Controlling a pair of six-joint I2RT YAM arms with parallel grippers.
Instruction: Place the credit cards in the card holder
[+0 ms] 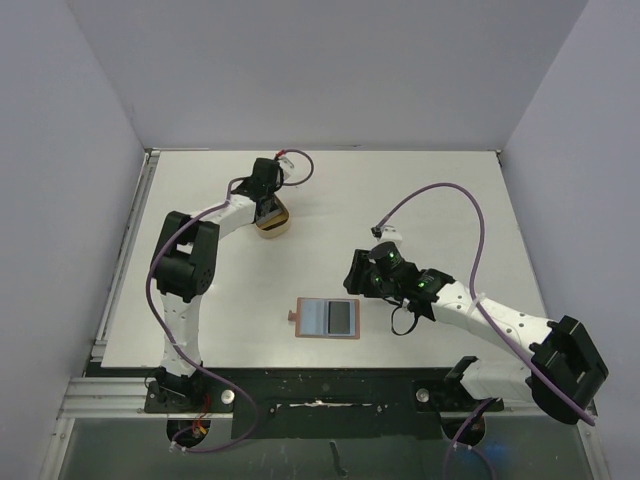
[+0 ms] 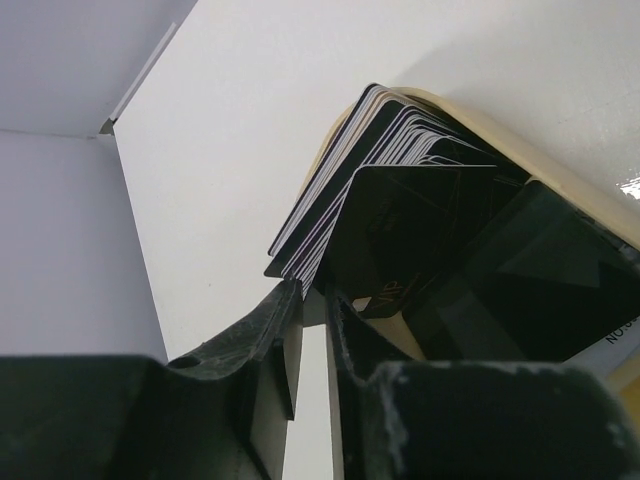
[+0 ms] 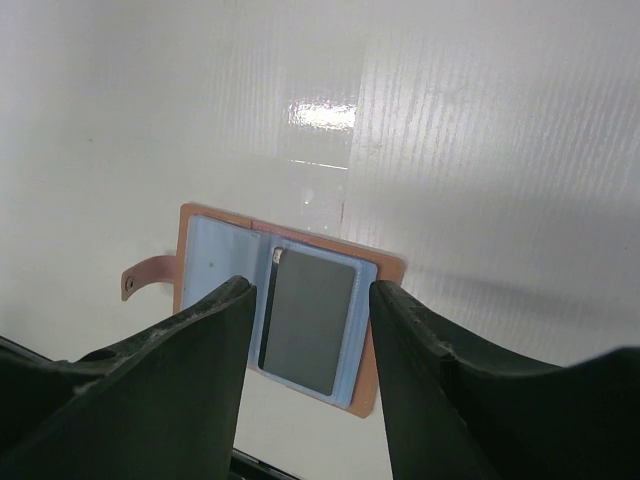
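Several thin dark cards (image 2: 350, 175) stand in a stack in a light tan box (image 1: 276, 231) at the back left of the table. The front card (image 2: 415, 220) leans apart from the stack. My left gripper reaches down at its lower corner, fingers a narrow gap apart with card edges at the fingertips; a firm hold does not show. The card holder (image 1: 325, 335), brown with pale blue inside, lies open flat at the front middle. A dark grey panel (image 3: 308, 320) fills its right half. Above the holder, my right gripper stands open and empty.
Beside the stack, another dark card (image 2: 520, 290) lies flatter in the box. A strap (image 3: 150, 272) sticks out from the holder's left side. The white table (image 1: 420, 190) is clear at the back right and between box and holder.
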